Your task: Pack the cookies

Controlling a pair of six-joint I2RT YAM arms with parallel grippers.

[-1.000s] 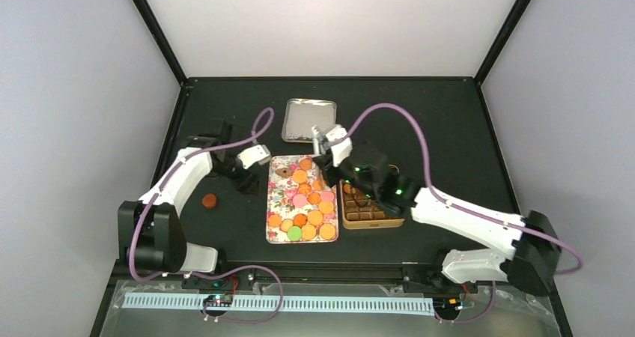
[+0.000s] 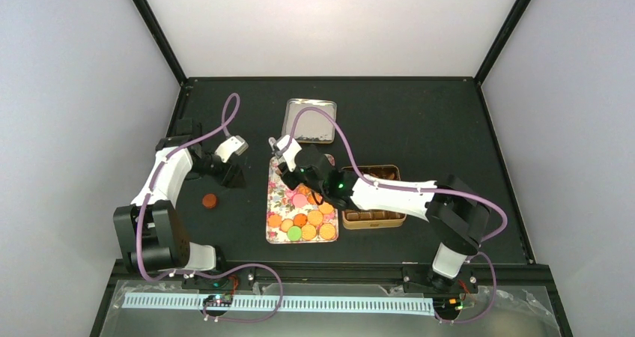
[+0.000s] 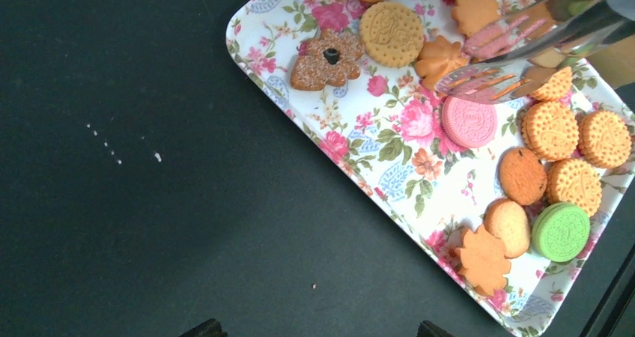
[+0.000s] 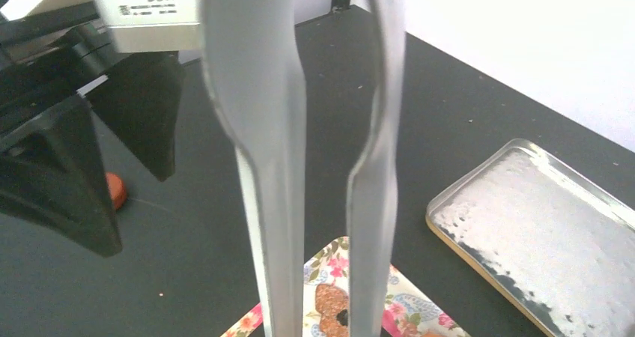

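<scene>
A floral tray [image 2: 276,234] in the middle bears several cookies, among them a green one [image 3: 561,232], a pink one [image 3: 469,120] and a flower-shaped one [image 3: 327,61]. My right gripper [image 2: 281,168] is over the tray's far end, shut on metal tongs [image 4: 281,120]. In the left wrist view, slotted tong ends [image 3: 490,82] hang above the cookies; whether they grip one cannot be told. Left of the tray, my left gripper [image 2: 235,178] stands part open and empty, its fingertips [image 3: 204,329] apart. A compartmented gold tin [image 2: 374,222] sits right of the tray, partly under the right arm.
A brownish-orange cookie [image 2: 210,201] lies alone on the black table, left of the tray. Behind the tray rests a silver lid [image 2: 310,120]. Crumbs dot the table; its right and far right areas are clear.
My right gripper has swung left with the tongs, from between tray and tin to the tray's far left corner. The left gripper has drawn back left, away from the tray.
</scene>
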